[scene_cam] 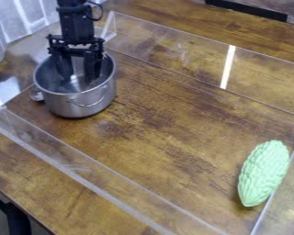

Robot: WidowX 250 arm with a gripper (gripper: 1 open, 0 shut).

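Observation:
A steel pot [76, 96] with side handles stands at the upper left of the wooden table. The black gripper [76, 60] reaches down from the top into the pot's rear part, its fingertips low inside near the back rim. Whether it is open or shut, and whether anything is between its fingers, I cannot tell. A pale green textured oval object [263, 173], like a vegetable, lies at the lower right, far from the gripper.
Clear plastic strips and panels run along the table [162, 128] edges. A white cloth hangs at the upper left. The middle of the table is clear.

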